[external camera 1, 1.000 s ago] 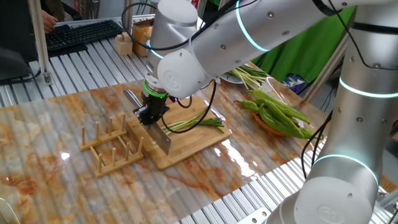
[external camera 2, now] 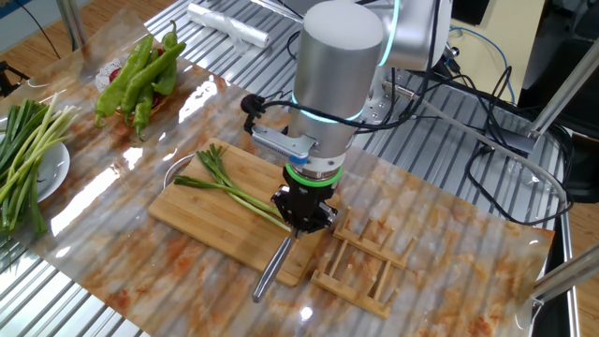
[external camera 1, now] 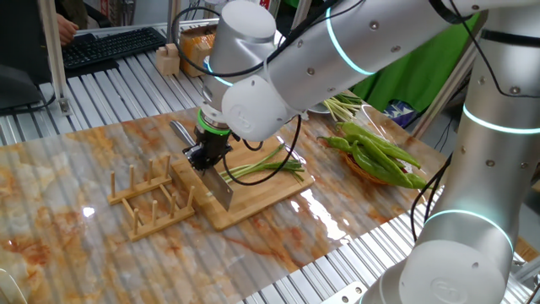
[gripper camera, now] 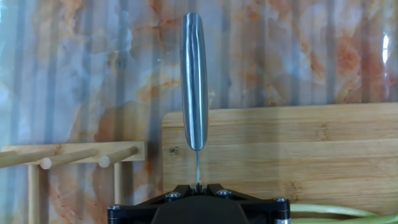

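My gripper [external camera 1: 207,160] is shut on a metal kitchen knife, close above the left end of the wooden cutting board [external camera 1: 224,221]. The knife's broad blade [external camera 1: 218,189] hangs down on one side of the fingers in exterior view 1. Its silver handle [gripper camera: 194,81] sticks out on the opposite side, pointing straight away in the wrist view. Green scallions [external camera 2: 218,175] lie across the board, their pale ends running toward my gripper [external camera 2: 303,220]. Whether the blade touches the scallions or the board I cannot tell.
Beside the board stands a wooden peg rack [external camera 1: 160,221], empty. A basket of long green peppers [external camera 1: 371,156] sits on the far side, and a plate of more scallions [external camera 2: 37,168] lies beyond it. The marbled tabletop [external camera 1: 59,228] left of the rack is clear.
The arm and gripper have shifted very slightly to the right in exterior view 1, with the knife still held. The scallions, board and rack stay where they were.
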